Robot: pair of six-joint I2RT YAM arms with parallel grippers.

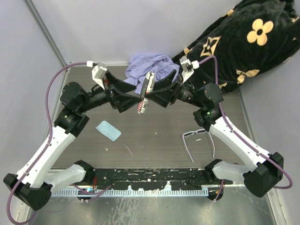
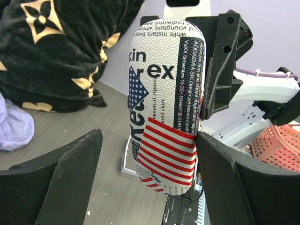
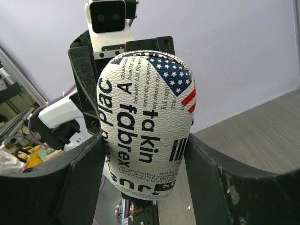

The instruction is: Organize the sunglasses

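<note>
Between the two grippers, a printed glasses case (image 1: 146,91) with newspaper lettering and a flag pattern is held upright in mid-air; it fills the middle of both wrist views (image 2: 164,108) (image 3: 143,122). My right gripper is shut on it. My left gripper is open around the case's other side, its fingers spread. Down at the right of the table lie white-framed sunglasses (image 1: 197,132). A light blue cloth (image 1: 108,131) lies at the left of the table.
A lavender cloth (image 1: 152,63) is bunched at the back, beside a black patterned blanket (image 1: 234,42) at the back right. The table's centre below the arms is clear.
</note>
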